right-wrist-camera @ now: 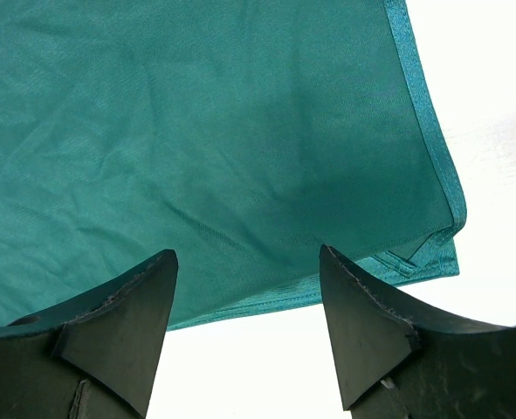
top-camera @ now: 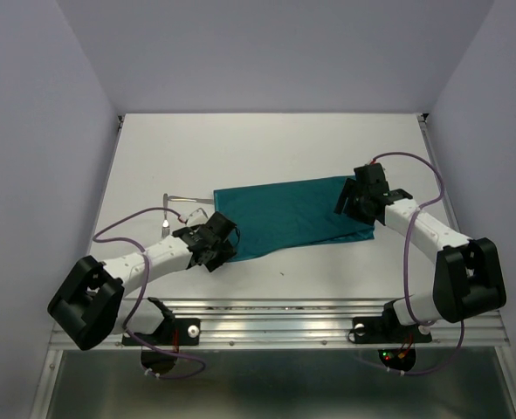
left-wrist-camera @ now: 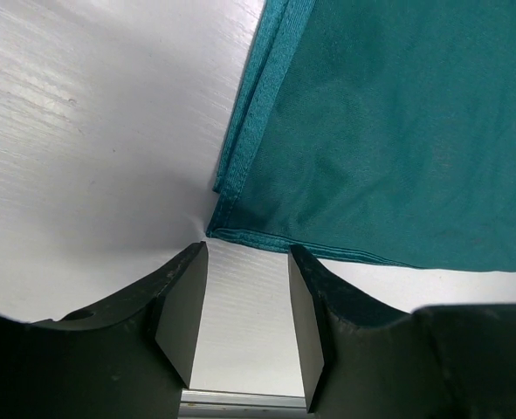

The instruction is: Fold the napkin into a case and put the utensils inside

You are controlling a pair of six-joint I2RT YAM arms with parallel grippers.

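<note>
A teal napkin lies folded on the white table, long from left to right. In the left wrist view its lower left corner is just beyond my left gripper, whose fingers are apart with no cloth gripped. My right gripper stands open over the napkin's right part, its fingertips above the near edge, where a lower layer shows below the upper one. At the napkin's left are utensils: one lies crosswise toward its upper left corner, another lengthwise. The left arm partly hides the utensils.
Bare white table extends behind the napkin, and a clear strip lies in front of it. A metal rail runs along the table's front edge. Purple cables loop from both arms.
</note>
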